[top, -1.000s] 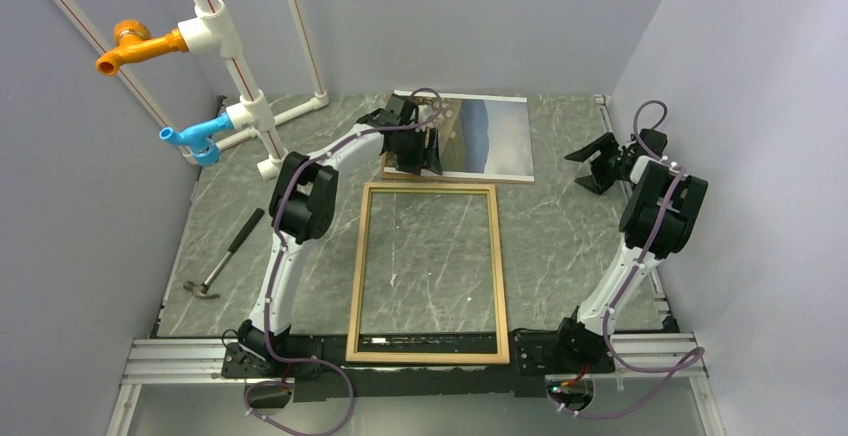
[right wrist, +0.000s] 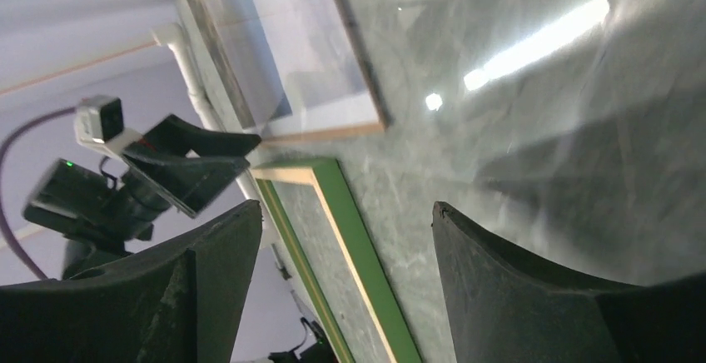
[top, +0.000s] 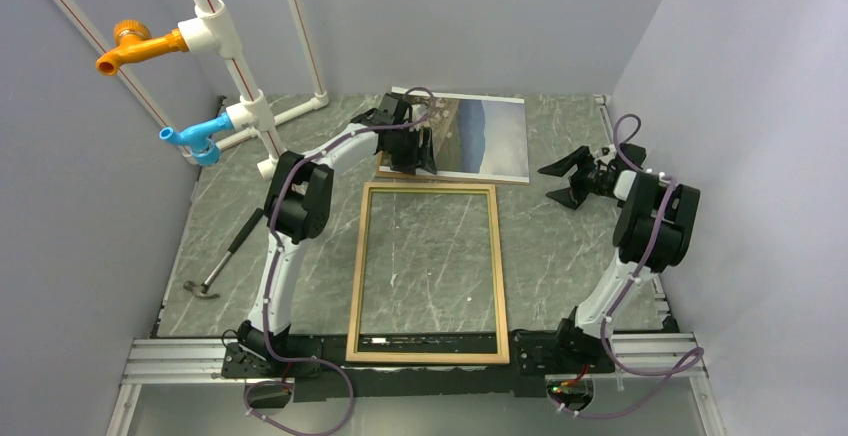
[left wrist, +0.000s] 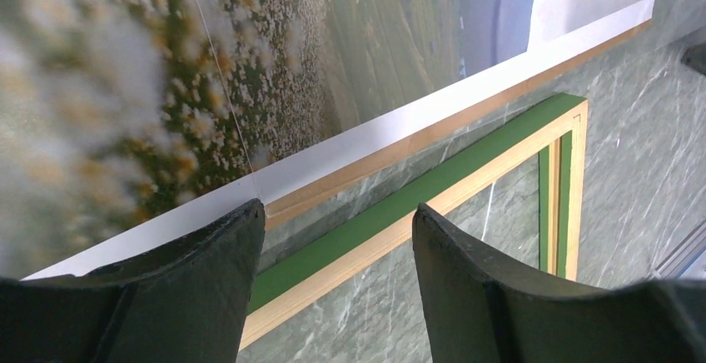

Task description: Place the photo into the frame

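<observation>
The photo (top: 490,136), a landscape print with a white border, lies on a thin brown board (left wrist: 400,148) at the back of the table. Below it is the empty wooden frame (top: 496,256), its sides green in the left wrist view. My left gripper (top: 417,156) is over the photo's left part; its fingers (left wrist: 196,288) stand apart with no object gripped between them. A thin straight line crosses the photo in that view. To the right of the photo, above bare table, my right gripper (top: 549,183) is open and empty.
A hammer (top: 228,256) lies on the left of the table. White pipes with an orange tap (top: 140,48) and a blue tap (top: 195,138) stand at the back left. Bare table (top: 550,266) extends right of the frame; a wall closes off the right side.
Since a second ago, the photo and left gripper have shifted slightly left.
</observation>
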